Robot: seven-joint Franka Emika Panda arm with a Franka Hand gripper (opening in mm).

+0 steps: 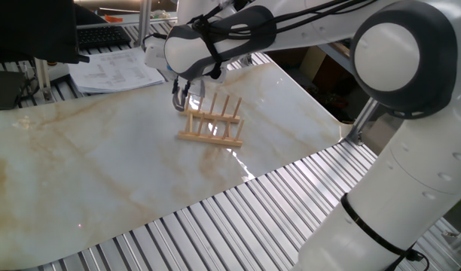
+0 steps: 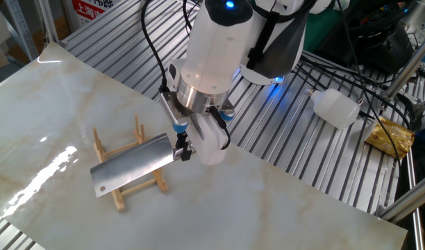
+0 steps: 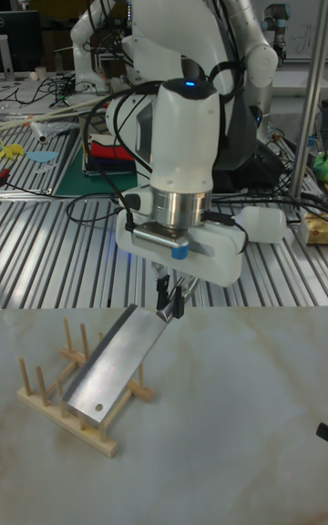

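Note:
A steel cleaver (image 2: pixel 132 164) lies slantwise over a small wooden rack (image 2: pixel 120 202), its broad blade among the pegs and its handle end raised toward the arm. Seen from the front, my gripper (image 3: pixel 170 300) points down with its black fingers on either side of the metal handle, shut on it. The side view shows the gripper (image 1: pixel 181 92) at the rack's far left corner, with the pegs of the rack (image 1: pixel 210 141) upright beside it. From there the blade is mostly hidden or lost in glare. How deep the blade sits between the pegs I cannot tell.
The marbled tabletop (image 1: pixel 87 165) is bare around the rack. Slatted metal rails (image 2: pixel 282 132) border it on the robot's side, holding a white bottle-like object (image 2: pixel 335 108) and a gold packet (image 2: pixel 389 139). Papers (image 1: pixel 115 71) lie beyond the tabletop.

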